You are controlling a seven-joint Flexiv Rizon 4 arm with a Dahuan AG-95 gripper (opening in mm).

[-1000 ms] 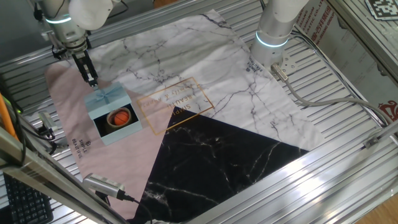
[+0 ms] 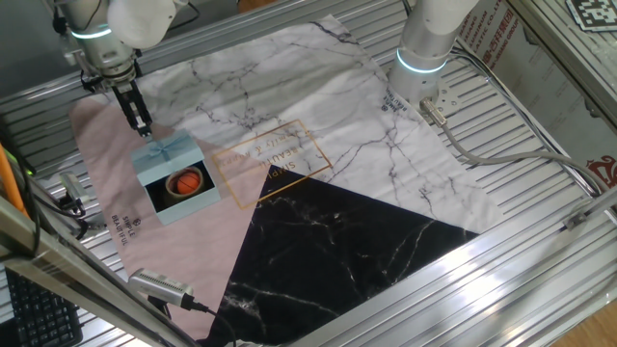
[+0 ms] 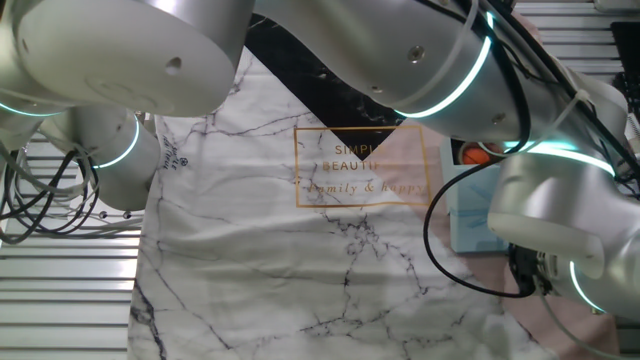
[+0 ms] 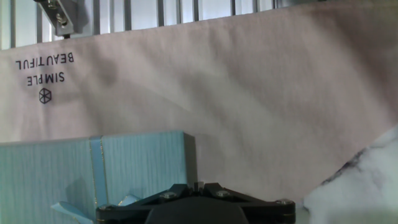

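A light blue gift box (image 2: pixel 185 208) sits on the pink part of the cloth, its inside open to view. Within it are a small orange ball with dark lines (image 2: pixel 189 181) and a round, light-rimmed holder around the ball. The box's lid (image 2: pixel 166 154), with a ribbon bow, stands tilted at the side towards my arm; its ribboned face (image 4: pixel 143 163) fills the lower left of the wrist view. My gripper (image 2: pixel 146 132) points down just behind the lid. Its fingertips meet in the wrist view, shut with nothing visible between them. Whether they touch the lid cannot be told.
The marble-patterned cloth (image 2: pixel 337 207) is otherwise clear. The base of my own arm (image 2: pixel 420 60) stands at the far edge. A silver camera-like device (image 2: pixel 161 286) with a cable is at the near left, by a metal frame bar (image 2: pixel 87 265).
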